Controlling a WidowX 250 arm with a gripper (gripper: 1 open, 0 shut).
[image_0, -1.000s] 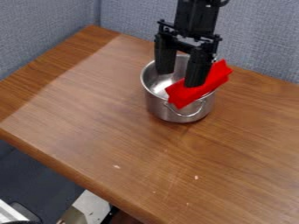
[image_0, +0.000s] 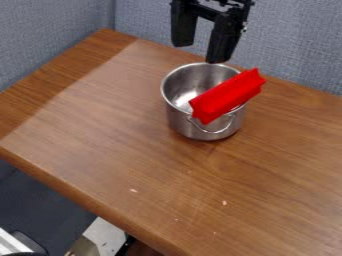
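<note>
A red block-like object (image_0: 227, 93) lies slanted across a steel pot (image_0: 187, 126), resting on its rim and reaching out past it to the upper right. My black gripper (image_0: 205, 30) is above the pot at the back, open, its two fingers spread apart with nothing seen between them.
The wooden table (image_0: 94, 150) is clear to the left, front and right of the pot. Grey padded walls stand behind and to the left. A dark gap with white and black parts lies off the table's lower-left edge.
My gripper has risen from down at the pot and red object to above them. The red object and pot look unmoved.
</note>
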